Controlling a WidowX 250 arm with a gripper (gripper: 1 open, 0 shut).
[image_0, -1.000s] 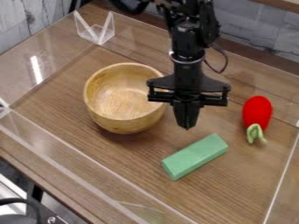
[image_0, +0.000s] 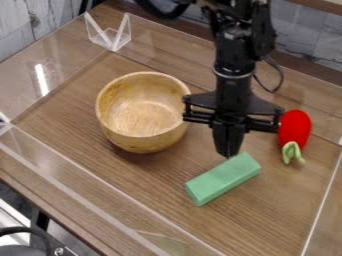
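Note:
The black robot gripper (image_0: 230, 126) points down over the table, just right of a wooden bowl (image_0: 140, 108) and behind a green rectangular block (image_0: 223, 179). Whether anything is between its fingertips is hard to see; it looks shut. A red object with a green top, like a pepper or carrot (image_0: 294, 132), lies to the right of the gripper.
A white wire-like object (image_0: 110, 32) stands at the back left. The wooden table (image_0: 80, 190) is mostly clear at the left and front. A dark cable lies at the lower left corner.
The arm and gripper have shifted slightly, a little to the right. The bowl, green block and red object look unmoved.

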